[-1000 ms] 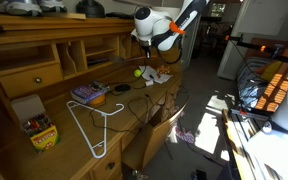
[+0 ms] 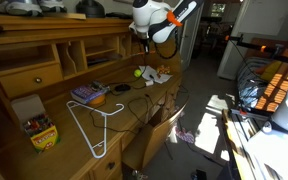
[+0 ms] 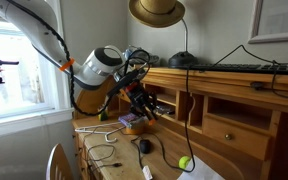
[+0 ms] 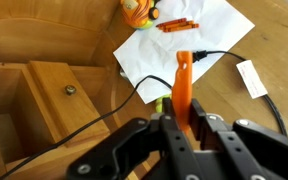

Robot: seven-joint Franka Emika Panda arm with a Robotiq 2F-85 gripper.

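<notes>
My gripper is shut on a long orange object, which stands up from between the fingers in the wrist view. Below it, white paper lies on the wooden desktop, with several orange sticks and an orange toy on it. A yellow-green ball is partly hidden by the gripper and a cable. In exterior view 1 the arm is over the far end of the desk; what the gripper holds is too small to make out there.
Black cable crosses the desktop, with a white tag beside it. Drawers and cubbies line the back. Nearer exterior view 1 lie a white hanger, a purple-and-orange container and a colourful box.
The arm and gripper have risen somewhat above the far end of the desk. Objects on the desk look unmoved in exterior view 1.
</notes>
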